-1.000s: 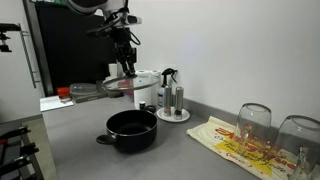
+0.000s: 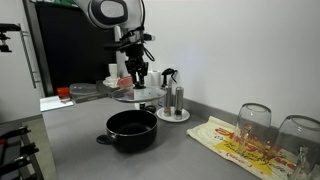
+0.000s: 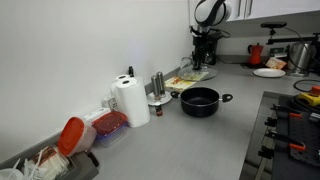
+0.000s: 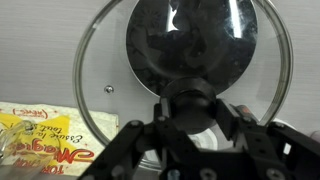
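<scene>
A black two-handled pot (image 2: 131,129) stands on the grey table, its inside seen through glass in the wrist view. Above it, apart from its rim, hangs a round glass lid (image 2: 136,96) with a steel edge. My gripper is shut on the lid's black knob (image 4: 189,97). In the wrist view the pot (image 4: 188,45) lies toward the top, off-centre under the lid. Exterior view 2 also has the pot (image 3: 200,101), with the arm (image 3: 209,25) behind it.
A white plate with shakers (image 2: 173,112) stands behind the pot. To the right, upturned glasses (image 2: 252,127) sit on a yellow-printed towel (image 2: 217,138). A paper towel roll (image 3: 132,102), a red container (image 3: 75,134) and a lidded tub (image 3: 106,123) line the wall. The table's front is clear.
The lid has come down and a little to the right in exterior view 1, staying in my gripper. Its tilt looks slightly changed. The pot has not moved.
</scene>
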